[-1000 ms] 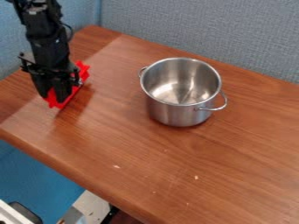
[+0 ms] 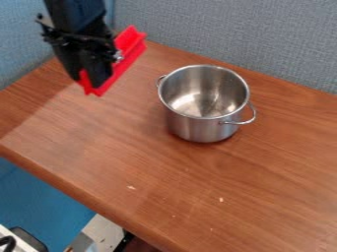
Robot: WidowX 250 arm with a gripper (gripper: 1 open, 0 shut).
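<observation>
My black gripper [image 2: 90,69] is at the upper left, raised above the wooden table, shut on a red object [image 2: 129,49] that shows behind and below its fingers. The fingertips are partly hidden by the red object. A steel pot [image 2: 203,116] with two side handles stands on the table, to the right of the gripper and apart from it.
The wooden table [image 2: 198,197] has wide clear room in front of and to the right of the pot. Grey padded walls [image 2: 250,34] border it at the back. A blue surface lies below the table's left edge.
My gripper has risen from low on the table's left side and moved a little to the right, carrying the red object. The pot has stayed in place.
</observation>
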